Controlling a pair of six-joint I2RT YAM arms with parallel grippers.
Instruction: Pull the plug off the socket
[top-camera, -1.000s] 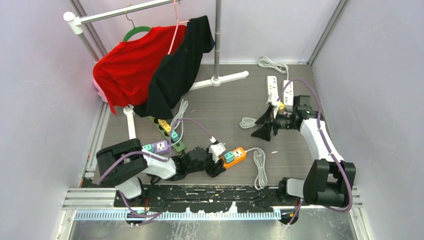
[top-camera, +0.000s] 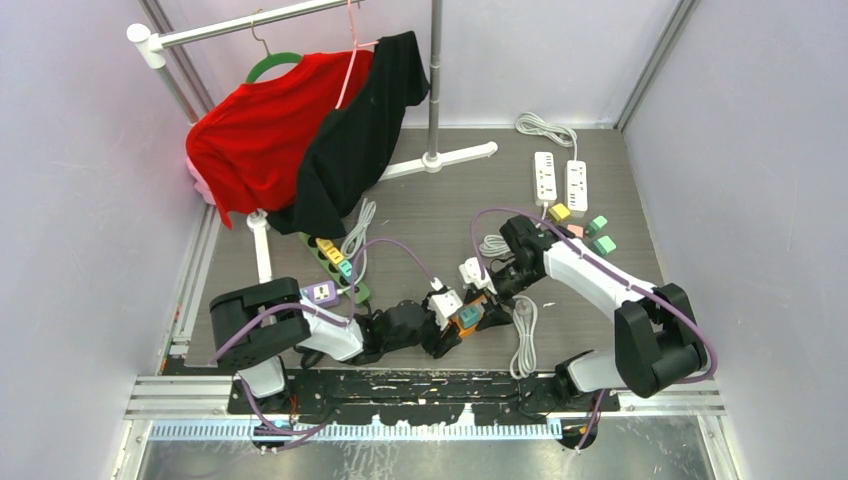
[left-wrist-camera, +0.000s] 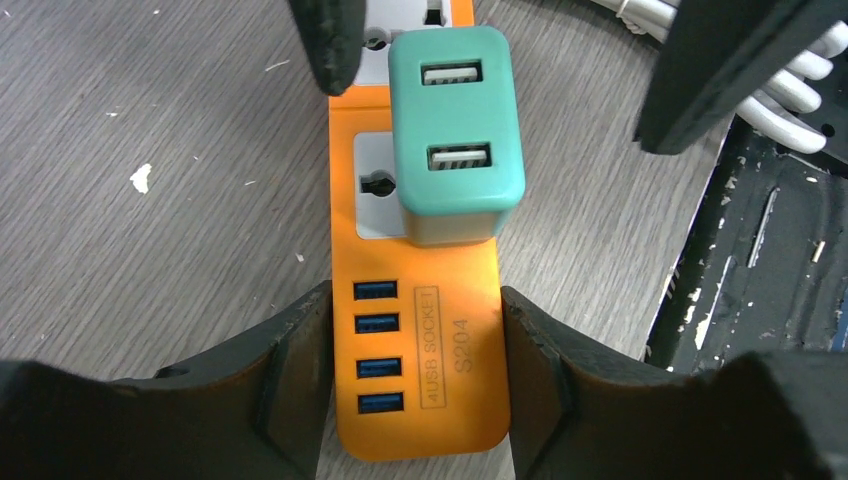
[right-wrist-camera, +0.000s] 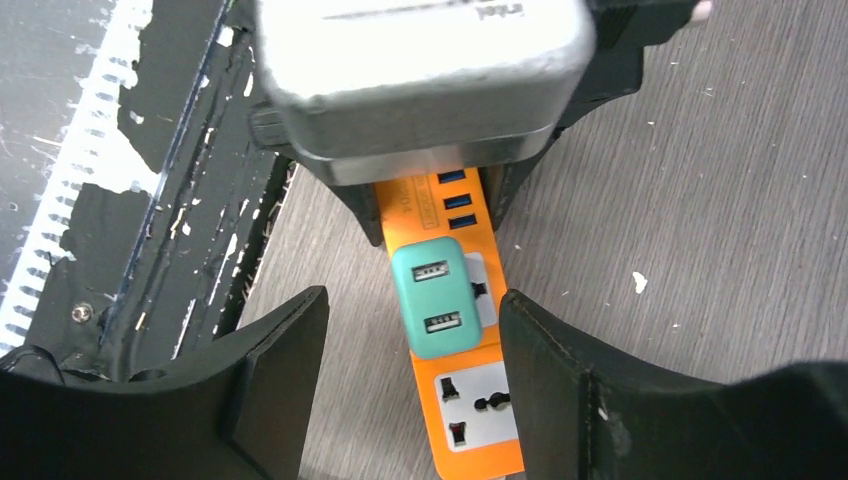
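Note:
An orange power strip (left-wrist-camera: 420, 330) with USB ports carries a teal plug (left-wrist-camera: 457, 120) in one socket, also seen from above (top-camera: 469, 315). My left gripper is shut on the strip's USB end. My right gripper stands open over the teal plug, its two black fingertips to either side of it and apart from it; in the left wrist view they appear at the top. In the top view the two grippers nearly meet over the strip.
A coiled white cable (top-camera: 523, 355) lies right of the strip. Other strips (top-camera: 576, 190), small blocks (top-camera: 603, 244) and a clothes rack (top-camera: 434, 80) with shirts stand behind. The table edge runs close in front.
My right gripper has moved left and toward the front, from the back right to over the orange strip. My left gripper has shifted slightly right with the strip.

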